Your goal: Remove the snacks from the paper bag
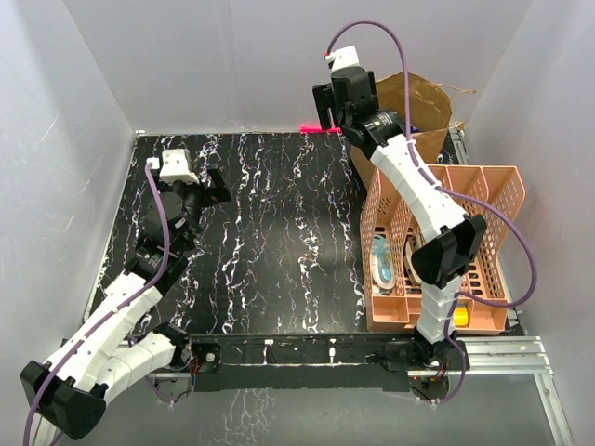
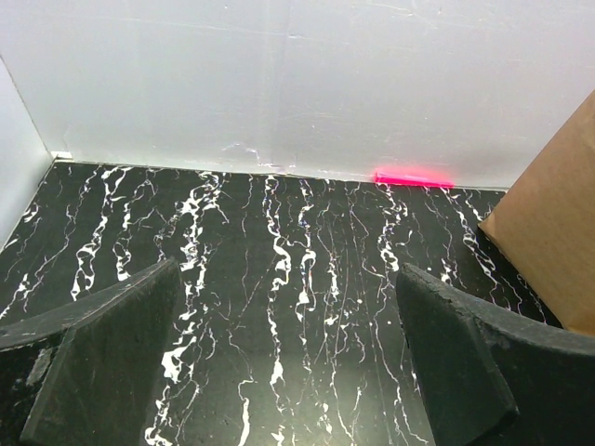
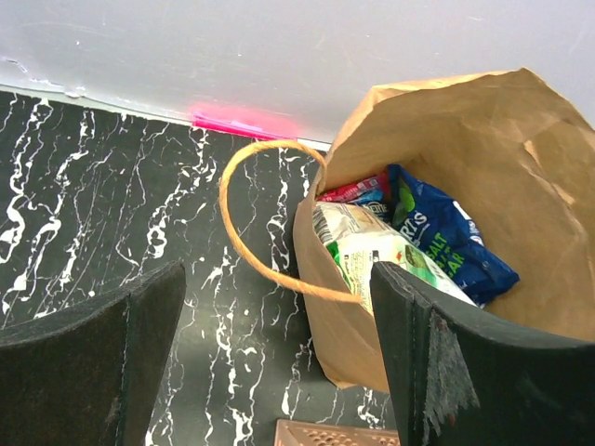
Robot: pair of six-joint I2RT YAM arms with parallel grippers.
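Note:
The brown paper bag (image 3: 502,167) stands open at the back right, its looped handle (image 3: 232,214) bent out over the left rim. Inside lie a blue snack packet (image 3: 432,237), a white-and-green packet (image 3: 363,246) and a red one (image 3: 349,193). My right gripper (image 1: 346,100) is open, raised at the bag's left side, with the bag below and ahead of it in the right wrist view. My left gripper (image 1: 209,188) stands open over the left of the dark table, nothing between its fingers; in the left wrist view the bag's side shows at the right.
A pink organiser crate (image 1: 511,195) with dividers and small items fills the right of the table in front of the bag. The middle and left of the marbled table (image 1: 279,260) are clear. Pale walls enclose the back and sides.

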